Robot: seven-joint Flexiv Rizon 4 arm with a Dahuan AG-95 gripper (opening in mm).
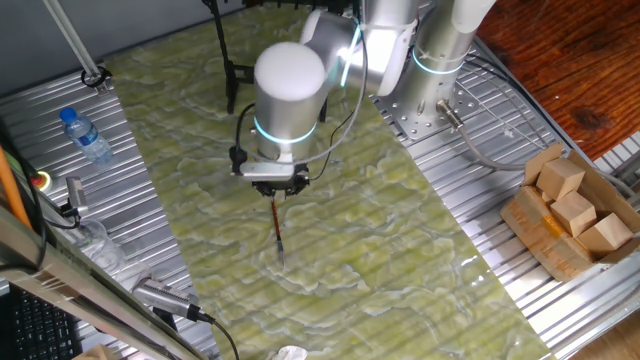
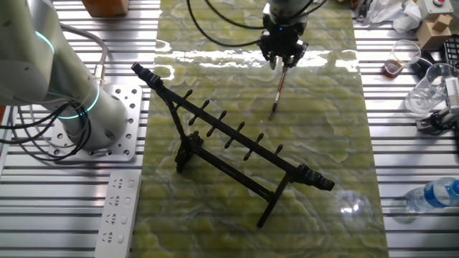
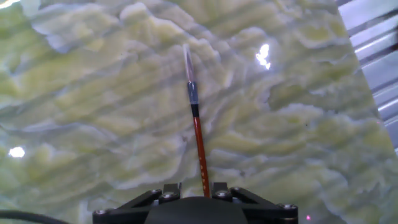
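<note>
A writing brush (image 3: 199,140) with a reddish-brown handle, a dark and silver collar and a pale tip lies on the green marbled mat (image 1: 390,240) below my gripper. My gripper is open over the handle end, not holding the brush. In the wrist view the handle runs into the gap between the fingers, nearer the right one, not held by them. Exterior view 1 shows the brush (image 1: 278,235) reaching out from under the gripper (image 1: 279,187). The handle's far end is hidden by the gripper.
A black rack with a row of pegs (image 2: 229,132) stands on the mat near the arm base. A cardboard box of wooden blocks (image 1: 573,212), a water bottle (image 1: 86,136) and a power strip (image 2: 118,215) lie off the mat. Mat around the brush tip is clear.
</note>
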